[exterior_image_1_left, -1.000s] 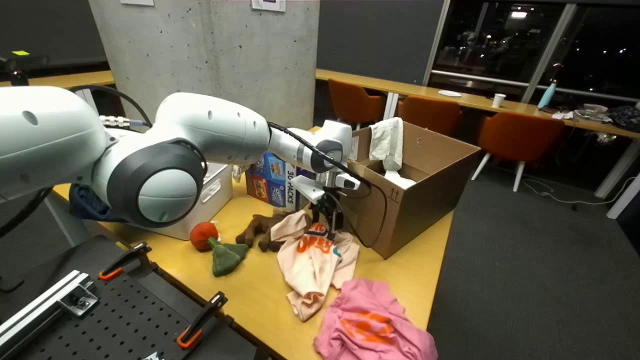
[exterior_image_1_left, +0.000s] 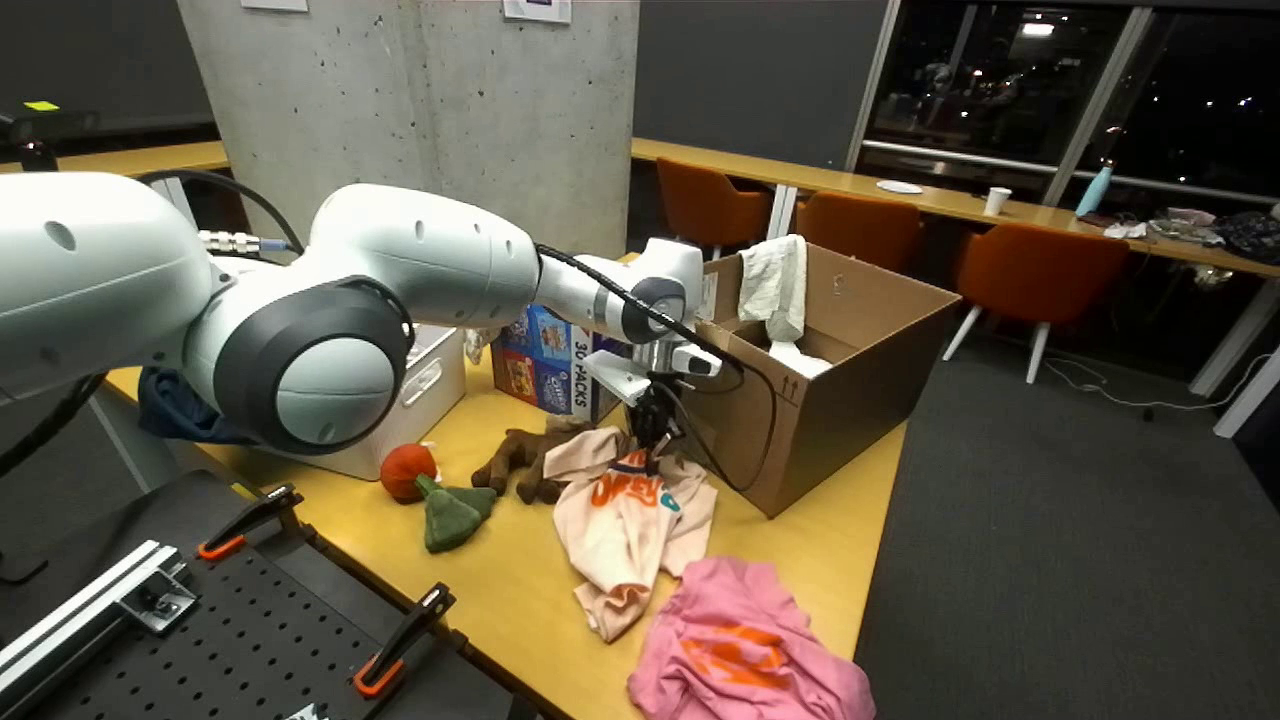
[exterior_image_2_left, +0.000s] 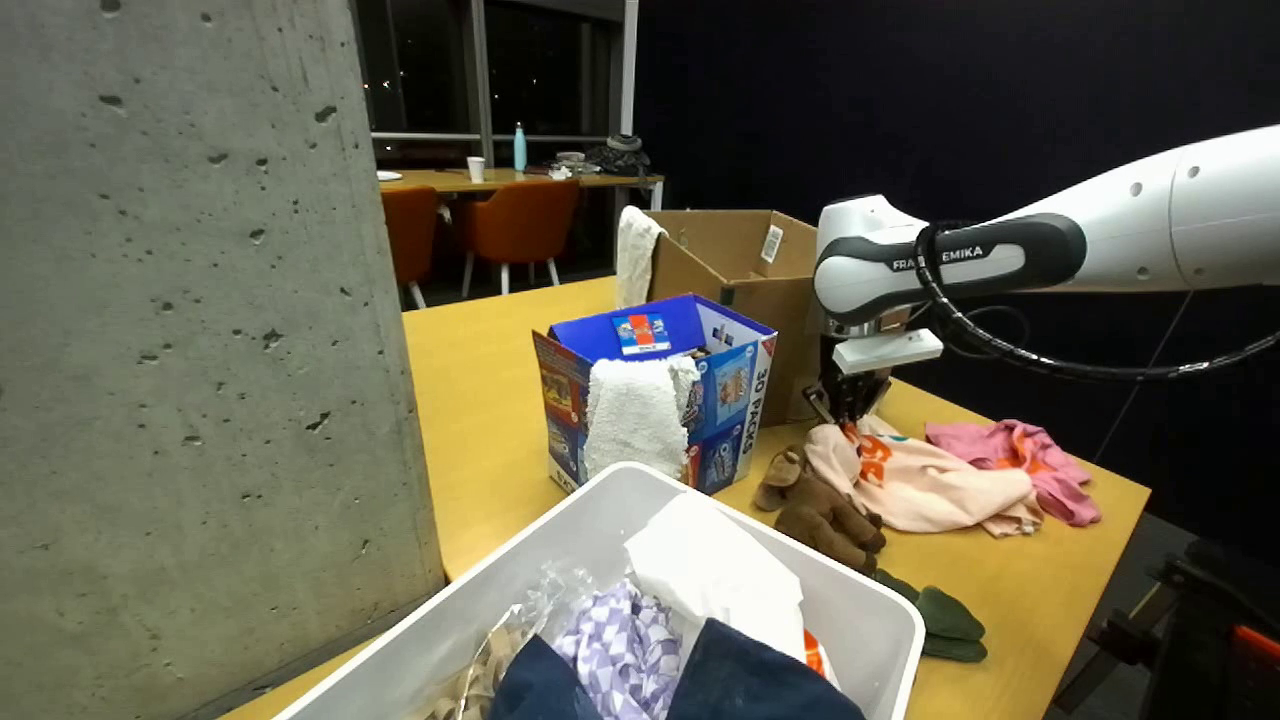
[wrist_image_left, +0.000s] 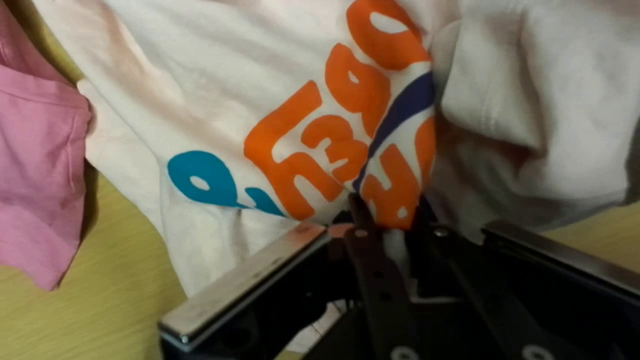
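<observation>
A pale peach shirt (exterior_image_1_left: 619, 534) with orange lettering and a teal spot lies crumpled on the table. My gripper points down onto its printed part, close in front of the cardboard box. In the wrist view, a fold of the peach cloth rises between the narrowly spaced fingers; whether they press on it cannot be told. A pink shirt (exterior_image_1_left: 746, 648) with an orange print lies at the table's near end, also visible at the left of the wrist view.
The open cardboard box (exterior_image_1_left: 840, 450) stands beside my gripper, with a white cloth (exterior_image_1_left: 774, 282) over its rim. A brown plush toy (exterior_image_2_left: 828, 522), a red and green plush (exterior_image_1_left: 453, 514), a blue snack box (exterior_image_2_left: 732, 396) and a white bin (exterior_image_2_left: 882, 612) are nearby.
My gripper's fingers have drawn closer together over the peach shirt, and the cloth near them has bunched slightly. The arm stands in nearly the same place.
</observation>
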